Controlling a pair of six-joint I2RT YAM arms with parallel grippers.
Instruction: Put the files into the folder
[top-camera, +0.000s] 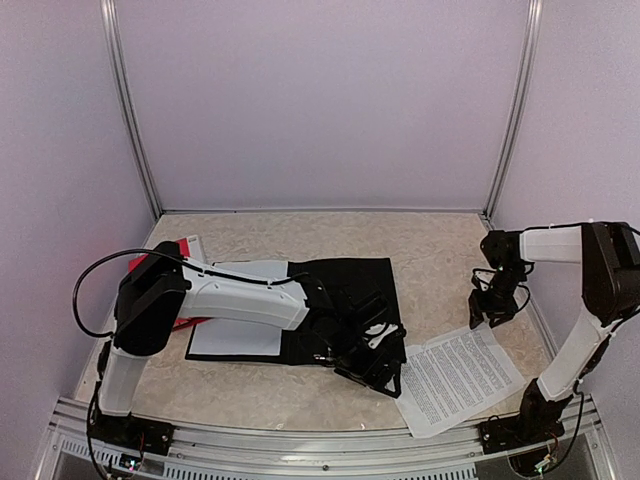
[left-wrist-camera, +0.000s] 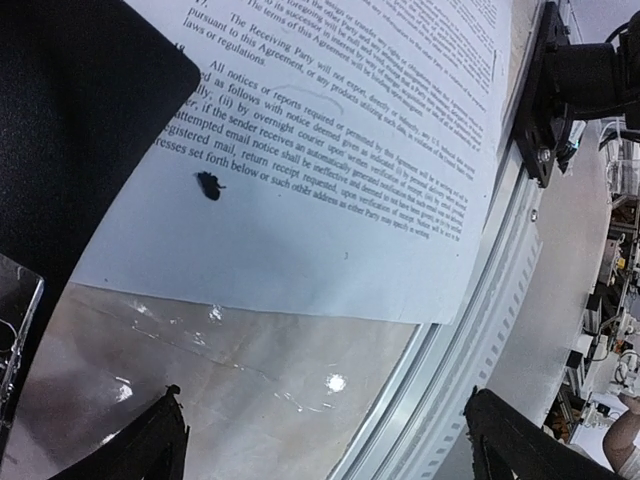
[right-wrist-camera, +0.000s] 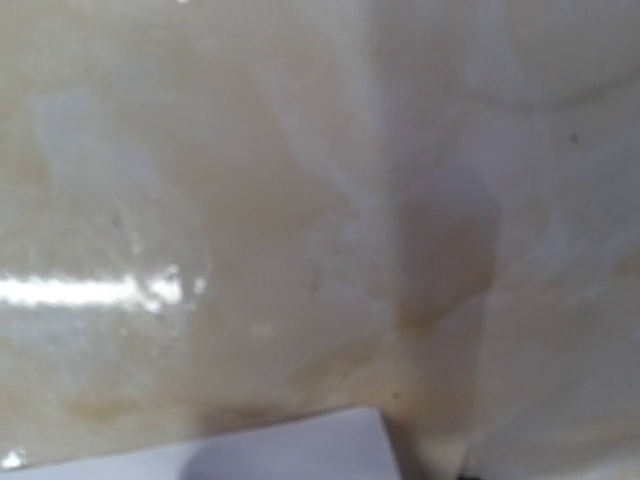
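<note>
A black folder (top-camera: 350, 280) lies open at centre, its left side covered by white paper (top-camera: 240, 340); its dark corner shows top left in the left wrist view (left-wrist-camera: 90, 120). Printed sheets (top-camera: 455, 385) lie right of it at the front edge, close-up in the left wrist view (left-wrist-camera: 320, 240). My left gripper (top-camera: 385, 375) is low over their left edge, open, fingers (left-wrist-camera: 130, 450) wide apart with nothing between. My right gripper (top-camera: 490, 315) is at the sheets' back corner; whether it is open or shut is unclear. A blurred paper edge (right-wrist-camera: 290, 450) shows in the right wrist view.
A red folder (top-camera: 180, 250) lies at the back left, partly hidden by the left arm. The back centre of the table (top-camera: 435, 250) is bare. The front metal rail (top-camera: 300, 430) borders the work area.
</note>
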